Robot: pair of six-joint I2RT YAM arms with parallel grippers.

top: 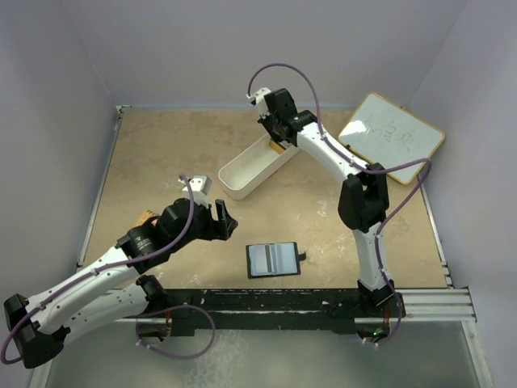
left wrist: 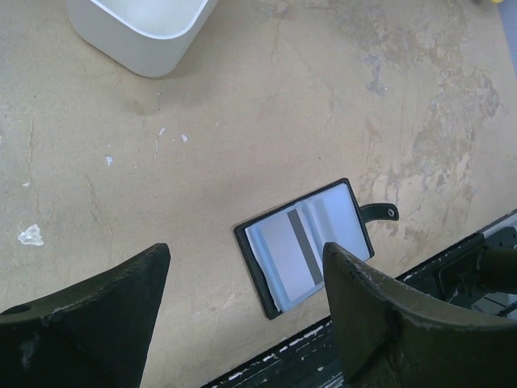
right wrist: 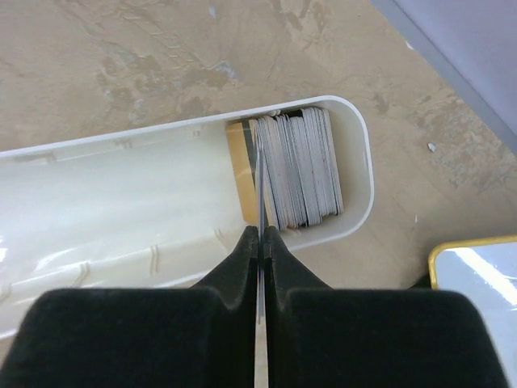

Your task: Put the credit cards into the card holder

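Observation:
In the right wrist view my right gripper is shut on a thin card (right wrist: pixel 260 186), seen edge-on between its fingertips. Behind that card, a row of credit cards (right wrist: pixel 303 170) stands upright at one end of the long white bin (right wrist: pixel 121 210), with a yellowish card (right wrist: pixel 242 166) at the row's near side. The black card holder (top: pixel 273 260) lies unfolded near the table's front edge, its strap (left wrist: pixel 380 212) sticking out to the right. Above the table to the left of the holder, my left gripper stands open and empty.
A yellow-framed whiteboard (top: pixel 393 137) lies at the back right. A small orange-brown item (top: pixel 147 217) is partly hidden by the left arm. Bare table (top: pixel 242 222) separates the bin from the holder.

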